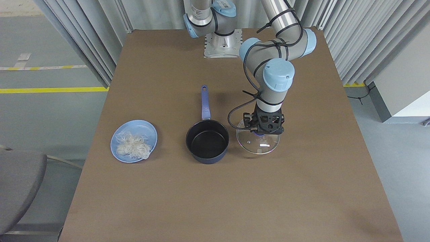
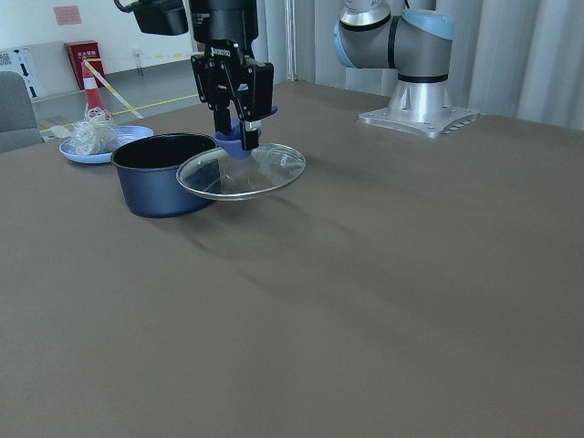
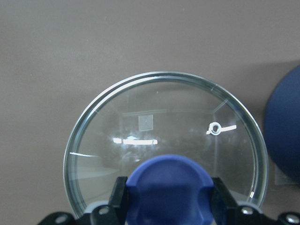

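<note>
My gripper is shut on the blue knob of a glass lid, holding it above the table just right of the pan in the front view. The dark blue pan stands uncovered, its handle pointing away toward the back. In the wrist view the lid fills the middle, with the pan's side at the right edge. A light blue plate with white shredded strands sits left of the pan.
The brown table is clear in front and to the right. My own arm stands on a metal base at the back. A grey chair is beside the table's left.
</note>
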